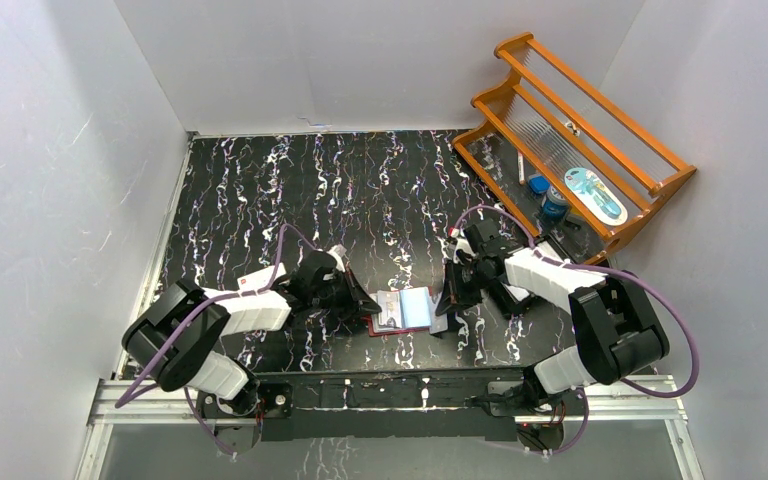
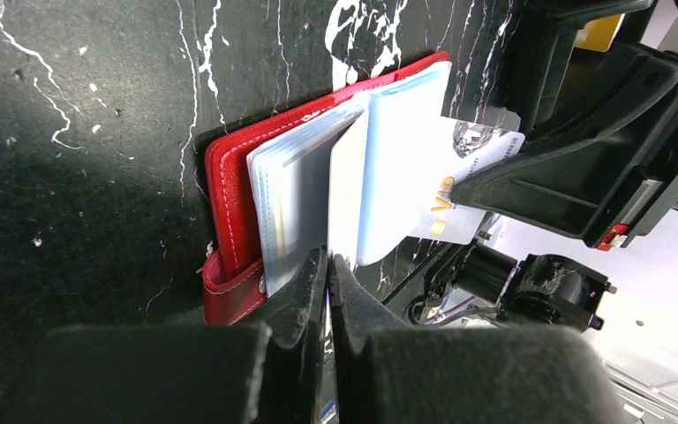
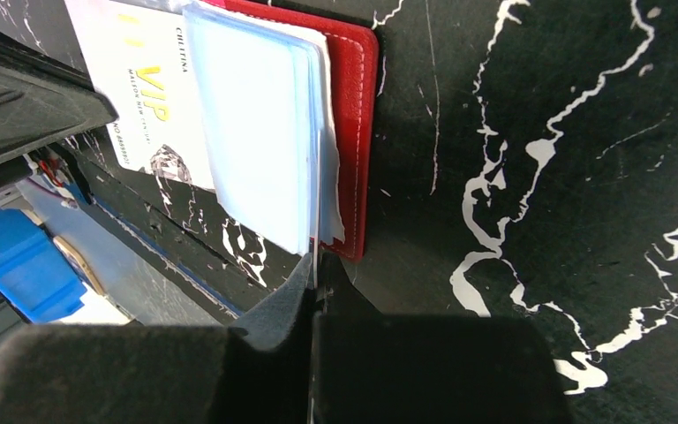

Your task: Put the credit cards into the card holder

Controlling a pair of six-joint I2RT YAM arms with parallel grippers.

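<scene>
An opened red card holder [image 1: 400,331] with pale sleeve pages [image 1: 415,306] lies near the table's front edge. My left gripper is shut at its left side, pinching a thin white sheet [image 2: 346,194] seen edge-on. From the right wrist view, a yellow-lettered VIP face [image 3: 146,93] shows on that raised sheet; whether it sits inside a sleeve I cannot tell. My right gripper is shut on a VIP card [image 2: 472,177], which appears edge-on from its own camera, close against the blue-tinted sleeve pages [image 3: 252,115]. Whether its edge has entered a sleeve is unclear.
Under the right arm lies a dark box [image 1: 515,296], partly hidden. A white item [image 1: 260,279] rests by the left arm. The wooden rack [image 1: 580,150] occupies the back right; the table [image 1: 310,190] behind the holder is clear.
</scene>
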